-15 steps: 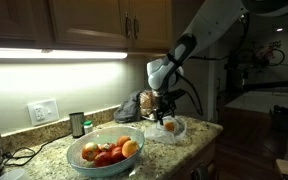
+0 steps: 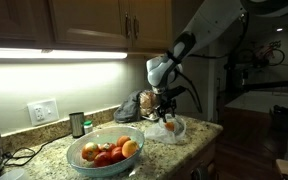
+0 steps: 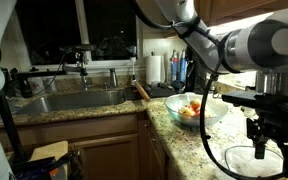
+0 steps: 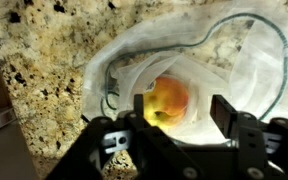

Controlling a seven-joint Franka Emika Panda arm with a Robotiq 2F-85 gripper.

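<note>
In the wrist view an orange-yellow fruit (image 4: 165, 101) rests inside a translucent white bag (image 4: 119, 60) with a dark drawstring, on the speckled counter. My gripper is part open directly over the fruit, a finger to either side in that view. Whether the fingers touch the fruit or the bag, I cannot tell. From the first exterior view, the gripper (image 2: 169, 119) points down at the bag (image 2: 164, 133) on the right part of the counter. The second exterior view has the bag (image 3: 254, 163) low at the right, below the arm.
A pale green bowl (image 2: 80, 158) heaped with several red and orange fruits stands left of the bag on the counter. A dark cylinder (image 2: 76, 125) and a backpack (image 2: 127, 108) are near the wall. Speckled counter lies bare between bowl and bag.
The arm has shifted very slightly over the bag during the last second. Bowl and bag appear to be in the same places.
</note>
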